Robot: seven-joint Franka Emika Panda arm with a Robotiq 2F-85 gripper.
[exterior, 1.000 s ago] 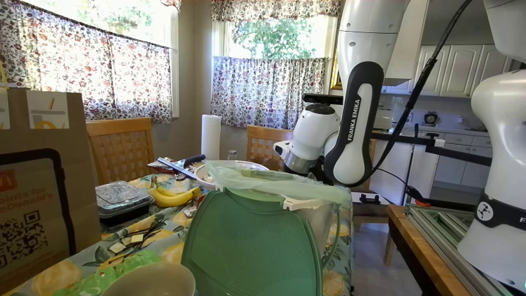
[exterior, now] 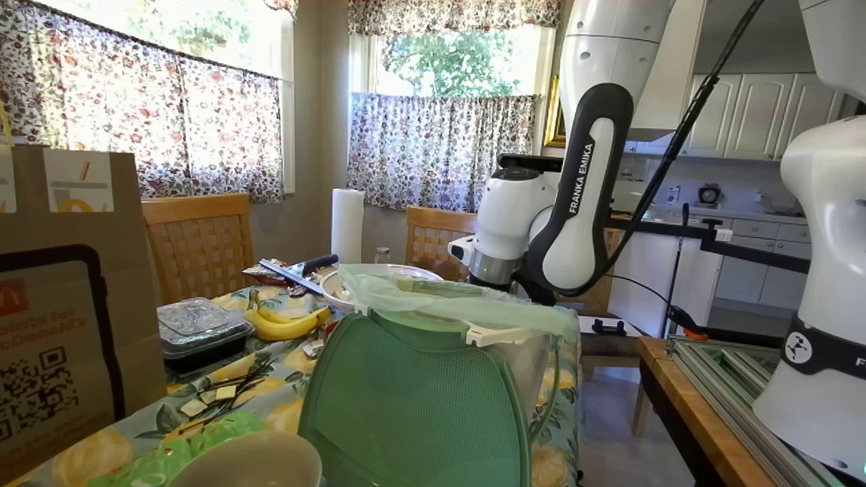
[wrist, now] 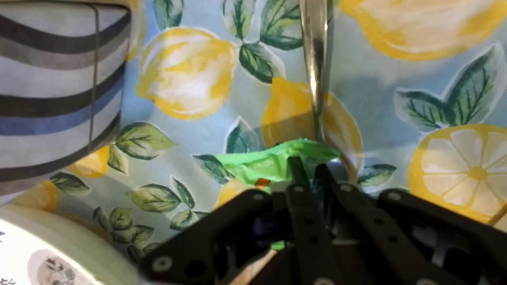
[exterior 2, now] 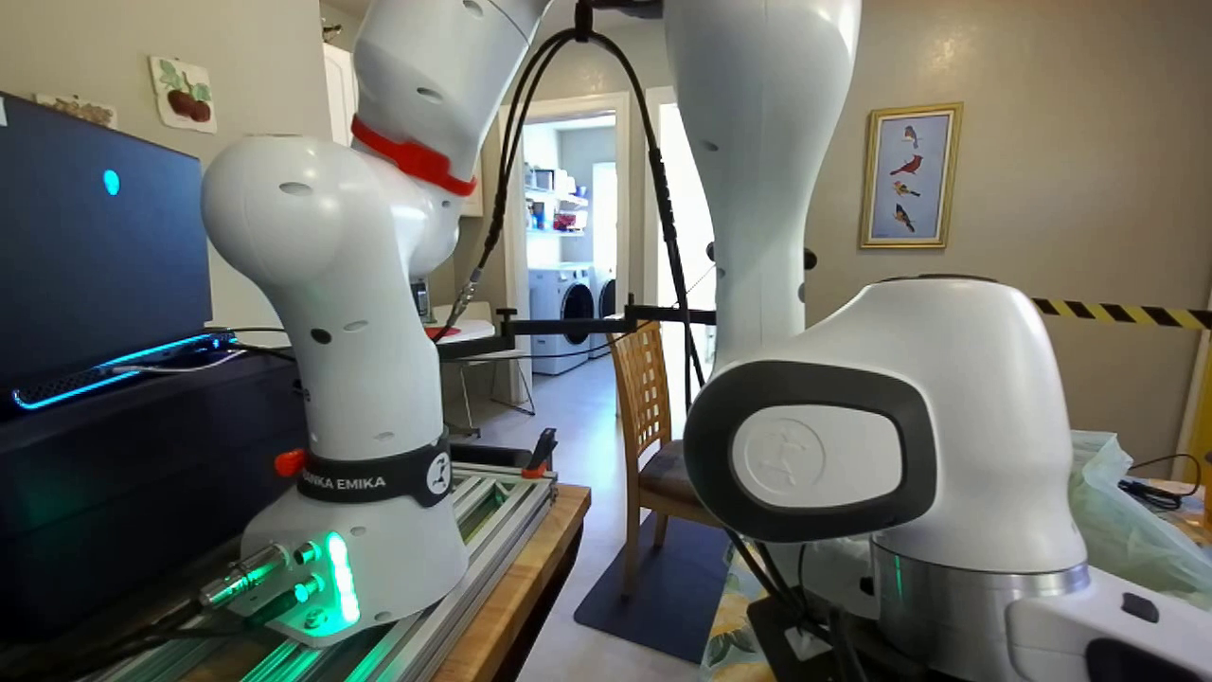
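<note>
In the wrist view my gripper is shut on a crinkled green wrapper (wrist: pixel 256 164), pinching it toward its right end. The wrapper's left part sticks out beyond the fingers (wrist: pixel 297 171). Behind it a metal utensil (wrist: pixel 315 61) lies on the lemon-print tablecloth, its handle running up out of view and its lower end partly covered by wrapper and fingers. Whether the wrapper touches the cloth I cannot tell. Both exterior views hide the fingertips; in the first, the white wrist (exterior: pixel 507 215) stands behind the green mesh bin.
A striped container (wrist: pixel 57 90) and a white bowl (wrist: pixel 42 251) flank the wrapper on the left. The green mesh bin (exterior: pixel 414 398), lined with a pale bag (exterior: pixel 438 296), stands at the table's near side. Bananas (exterior: pixel 284 323) and a lidded tray (exterior: pixel 203 329) lie farther left.
The forearm's lower end has risen slightly and shifted a little left, and the wrist stands more upright. The bin and table items have not moved.
</note>
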